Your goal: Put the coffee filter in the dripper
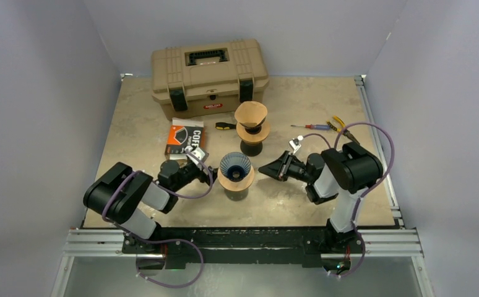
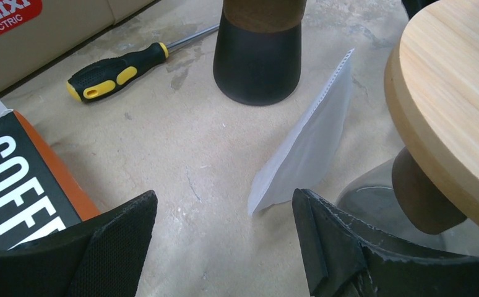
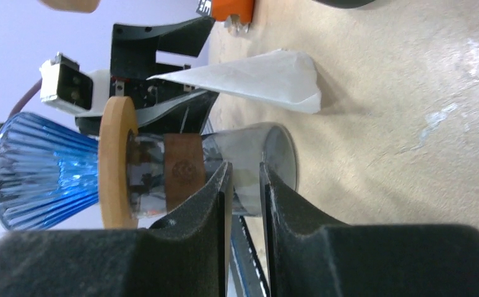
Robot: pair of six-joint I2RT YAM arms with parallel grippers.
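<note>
A white paper coffee filter (image 2: 311, 139) stands on edge on the table, apart from the boxes and stands. The left gripper is open; the filter shows just past its right finger, not between the fingers. In the right wrist view, the filter (image 3: 268, 79) is beside the left fingers (image 3: 184, 111). The ribbed dripper (image 1: 235, 166) sits empty in a wooden collar (image 1: 236, 184) on a glass server (image 3: 249, 161). My right gripper is right of the server, fingers slightly apart, nothing between them. From above, the filter cannot be made out.
Behind stands a second dripper (image 1: 250, 114) with a brownish filter in it. The coffee box (image 1: 185, 137) lies left, near the left arm. A tan toolbox (image 1: 210, 77) and a screwdriver (image 1: 225, 125) are further back. Table to the right front is clear.
</note>
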